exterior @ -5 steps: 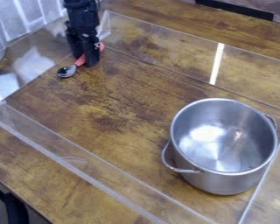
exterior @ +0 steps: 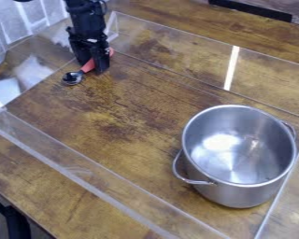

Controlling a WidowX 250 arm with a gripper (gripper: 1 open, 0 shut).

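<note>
My black gripper (exterior: 91, 60) is at the upper left, low over the wooden surface, at a ladle-like utensil with a red handle and a small metal head (exterior: 72, 77). The gripper's body hides part of the handle, and I cannot tell whether its fingers are closed on it. A large steel pot (exterior: 237, 154) with side handles stands at the right front, apart from the utensil.
Clear plastic barriers edge the wooden work area (exterior: 127, 131) on several sides. The middle of the surface is bare. Pale crumpled material (exterior: 5, 90) lies beyond the left barrier, and a white tape strip (exterior: 231, 68) is at the back right.
The gripper has shifted very slightly, and the red handle shows a little differently beside it. The pot has not moved.
</note>
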